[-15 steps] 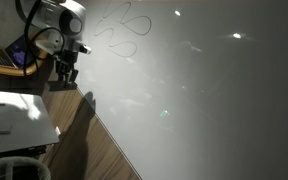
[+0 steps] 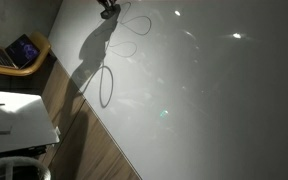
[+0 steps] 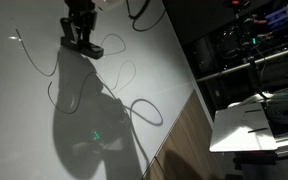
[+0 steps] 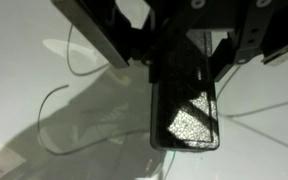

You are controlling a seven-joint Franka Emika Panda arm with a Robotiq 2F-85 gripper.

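A black rectangular block (image 4: 186, 120) with a glossy, mottled face fills the middle of the wrist view. My gripper is shut on its upper part, one dark finger along each side. In exterior view 2 the gripper (image 3: 81, 28) is a dark shape at the top, with the dark block (image 3: 81, 46) at its lower end over the pale surface. Exterior view 1 catches only the end of the gripper (image 2: 109, 10) at the top edge. Whether the block touches the surface, I cannot tell.
Thin dark curving lines (image 3: 124, 75), cord or drawing, run across the large pale surface (image 2: 204, 90), otherwise largely bare. A laptop (image 2: 22, 50) on a yellow-brown chair and a white table (image 2: 19, 120) stand at the left in exterior view 1, beside wooden floor (image 2: 99, 150).
In exterior view 1 the arm and gripper have swung from the left near the laptop up and right to the top edge, mostly out of frame. The shadow on the pale surface has grown.
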